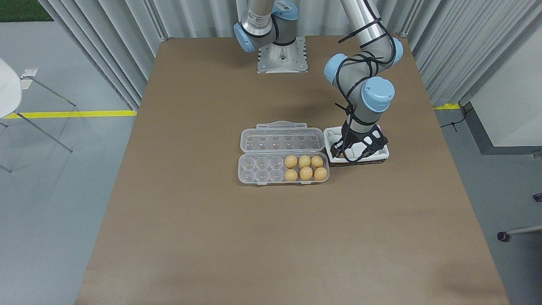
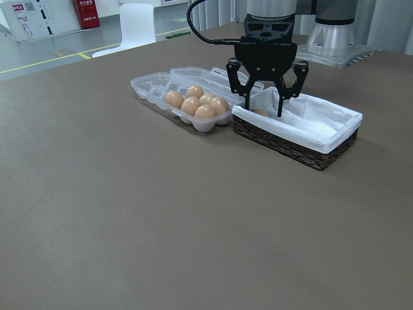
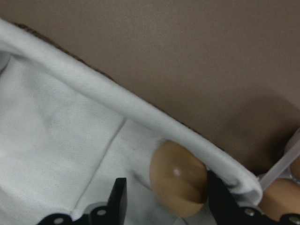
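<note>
My gripper (image 2: 263,106) is open, pointing down into the white-lined wicker basket (image 2: 335,135) on the table. In the wrist view a brown egg (image 3: 176,176) lies on the cloth near the basket's rim, between the two black fingertips, closer to the right one. To the left of the basket in the front view sits a clear plastic egg carton (image 1: 261,175) with its lid open, holding several eggs (image 1: 305,173) in its right half; the left half is empty.
My own arm on a metal base (image 1: 282,66) stands at the back of the table (image 1: 284,239). The front and left of the tabletop are clear.
</note>
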